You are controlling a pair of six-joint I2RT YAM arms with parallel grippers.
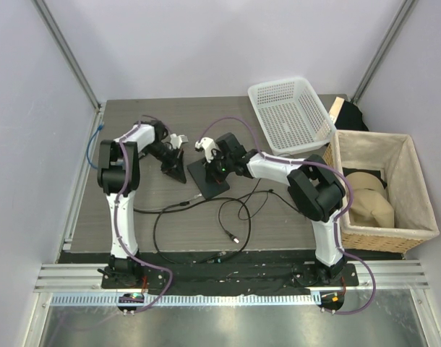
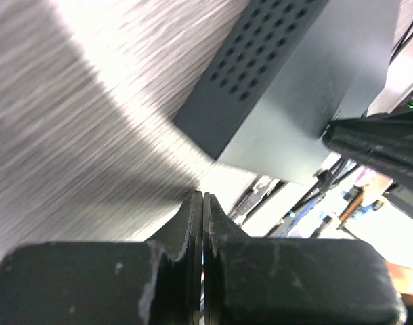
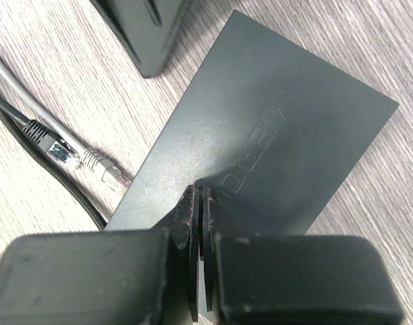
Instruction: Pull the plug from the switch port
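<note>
The dark switch box (image 3: 288,122) lies flat on the table. My right gripper is shut, its tips down on the box's top. In the right wrist view a grey cable's plug (image 3: 112,175) lies at the box's left edge, its clear end reaching that edge; I cannot tell whether any of it sits inside the port. My left gripper is shut with nothing between its fingers, apart from the box, beside its perforated side (image 2: 257,51). The ports are hidden from all views.
A second, dark cable plug (image 3: 56,147) lies loose beside the grey one. Black cables (image 1: 170,210) loop across the table's front. A white basket (image 1: 291,116) stands at the back right, and a wicker box (image 1: 387,217) at the right. Back-left table is clear.
</note>
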